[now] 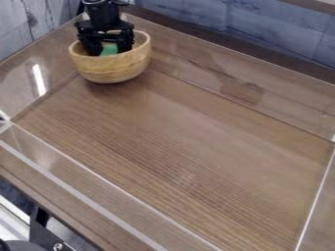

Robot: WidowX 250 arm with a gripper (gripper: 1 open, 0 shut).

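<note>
A round wooden bowl [110, 66] sits near the back left of the wooden table, with something green [109, 48] inside it. My black gripper [105, 39] is over and partly in the bowl at its back, around the green thing. Its fingers are too small and dark to make out clearly.
The wooden table [197, 147] is bare across the middle, front and right. Its left edge runs diagonally at the lower left, and a grey wall stands at the upper left.
</note>
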